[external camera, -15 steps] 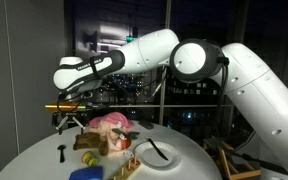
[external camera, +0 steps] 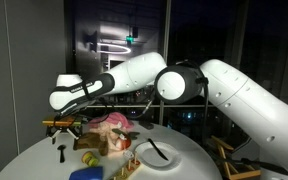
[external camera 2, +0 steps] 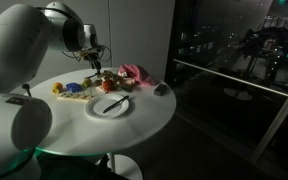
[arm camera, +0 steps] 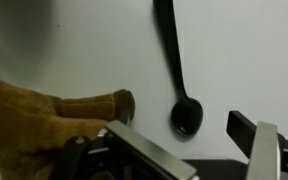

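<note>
A black spoon (arm camera: 186, 115) lies on the white table, its bowl toward the gripper and its handle running to the top of the wrist view. My gripper is open, its fingertips apart on either side below the spoon's bowl, nothing between them. In exterior view 1 the gripper (external camera: 64, 128) hovers over the table's left part, above the dark spoon (external camera: 62, 154). A brown cloth-like thing (arm camera: 34, 125) sits left of the spoon in the wrist view, close to the left finger.
A blue item (external camera: 86, 173), a pink cloth (external camera: 108, 123) and a white plate (external camera: 162, 157) with a dark utensil (external camera: 158, 150) on it share the table. Several small items cluster mid-table. Bare tabletop (external camera: 29, 165) shows at the left.
Over the last second the arm has come down, bringing the open gripper lower toward the spoon. The objects on the table look unmoved.
</note>
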